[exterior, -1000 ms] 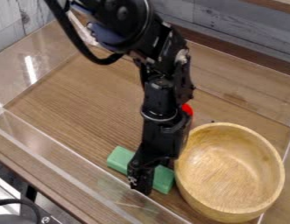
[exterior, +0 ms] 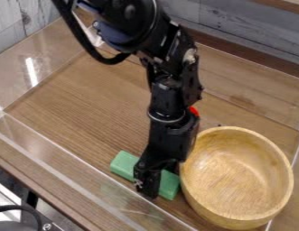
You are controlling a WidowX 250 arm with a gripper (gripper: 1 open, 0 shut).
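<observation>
My black gripper (exterior: pixel 156 180) is lowered over a green block (exterior: pixel 125 164) near the front of the wooden table, its fingertips down at the block and partly hiding it. The detail of the fingers is dark, but they appear open around the block. A yellow bowl (exterior: pixel 242 185) sits right beside the gripper, on its right. A small red object (exterior: pixel 195 112) peeks out behind the arm.
The wooden tabletop (exterior: pixel 79 99) is clear to the left and back. Clear low edging runs along the front-left edge. A grey wooden wall (exterior: pixel 254 36) stands behind.
</observation>
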